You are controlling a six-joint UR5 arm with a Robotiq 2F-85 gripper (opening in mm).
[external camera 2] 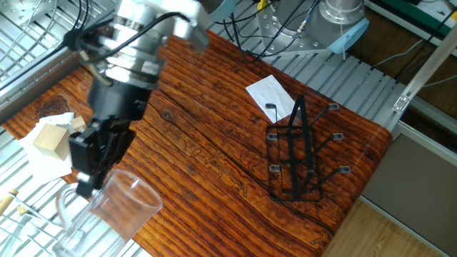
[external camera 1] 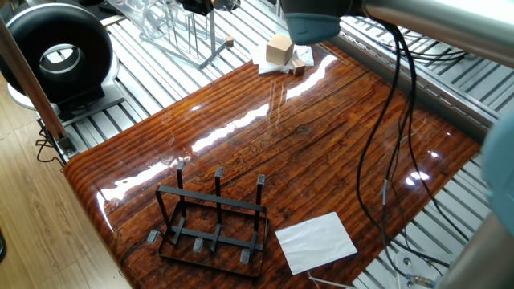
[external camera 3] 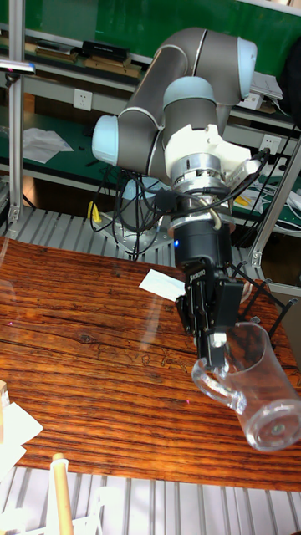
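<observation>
A clear glass mug (external camera 3: 265,379) hangs tilted in the air, with my gripper (external camera 3: 214,355) shut on it beside the handle. The exterior view 2 shows the same mug (external camera 2: 130,207) at the bottom left, my gripper (external camera 2: 91,187) at its handle side. Exactly how the fingers meet the glass is blurred. Only part of the mug (external camera 1: 157,18) shows at the top edge of exterior view 1. A black metal rack with several upright prongs (external camera 1: 213,229) stands on the wooden table (external camera 1: 321,152), apart from the mug.
A white sheet (external camera 1: 316,242) lies close to the rack. Wooden blocks (external camera 1: 279,50) rest on white paper at the table's far edge. Behind that edge stands a wire rack (external camera 1: 197,40). Black cables (external camera 1: 377,136) hang from the arm. Mid-table is clear.
</observation>
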